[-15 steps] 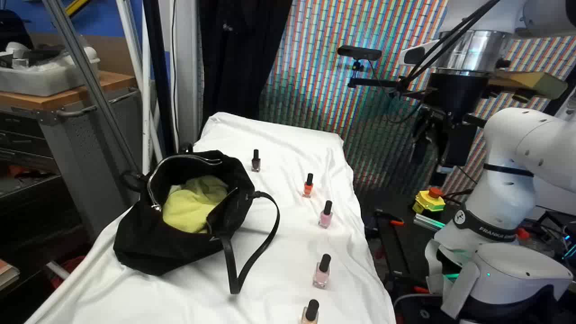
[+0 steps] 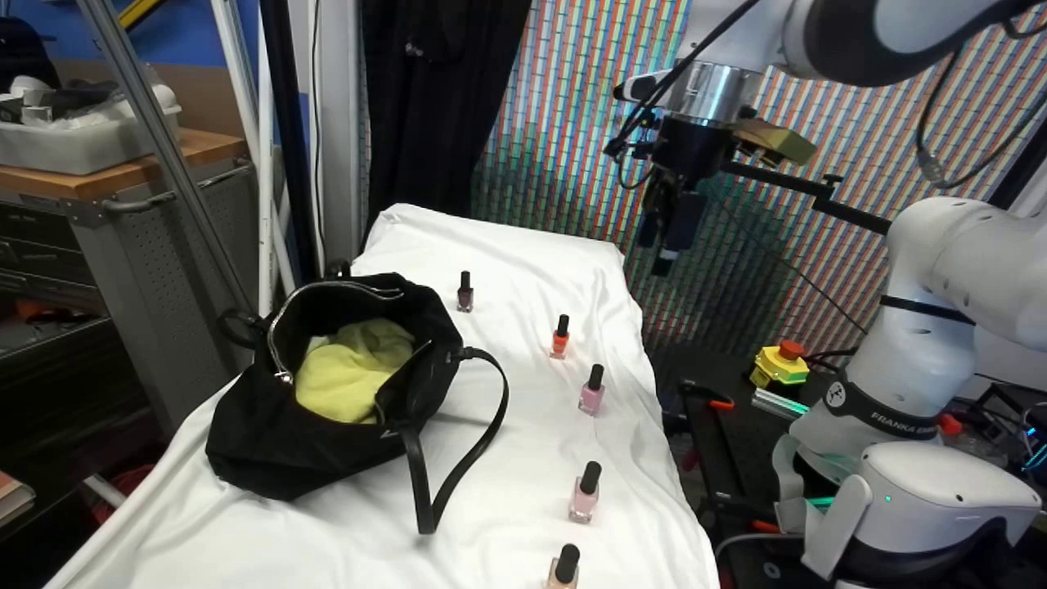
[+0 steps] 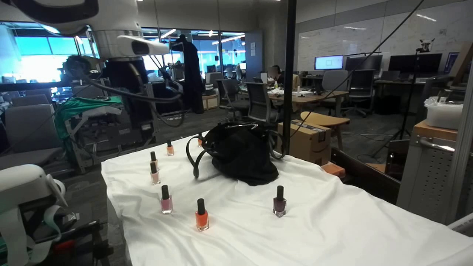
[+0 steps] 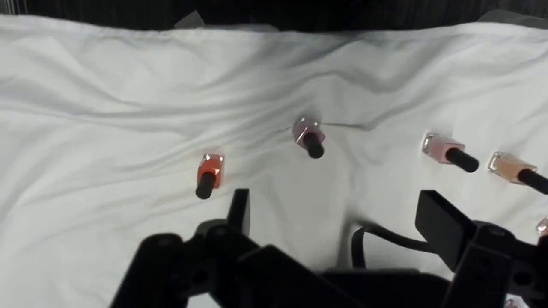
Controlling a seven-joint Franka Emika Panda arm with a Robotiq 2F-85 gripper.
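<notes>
Several nail polish bottles with black caps stand upright on the white cloth. In the first exterior view these include a dark purple bottle (image 2: 465, 298), an orange-red bottle (image 2: 559, 342), a mauve-pink bottle (image 2: 590, 397) and a pale pink bottle (image 2: 584, 500). A black handbag (image 2: 294, 447) lies open to their left, yellow cloth (image 2: 358, 368) inside it. My gripper is open and high above the table, nothing between its fingers. From the wrist, the orange-red bottle (image 4: 210, 169) appears up and left of the gap, the mauve-pink bottle (image 4: 309, 132) straight above it.
The bag's strap (image 2: 491, 432) loops onto the cloth toward the bottles. More bottles, including an orange bottle (image 3: 170, 150), stand along the table's edge in the second exterior view. Bare white cloth (image 3: 346, 235) surrounds the dark purple bottle.
The arm has swung left in the first exterior view, bringing my gripper from beside the robot's base toward the table's far right edge. Bottles and bag have stayed put.
</notes>
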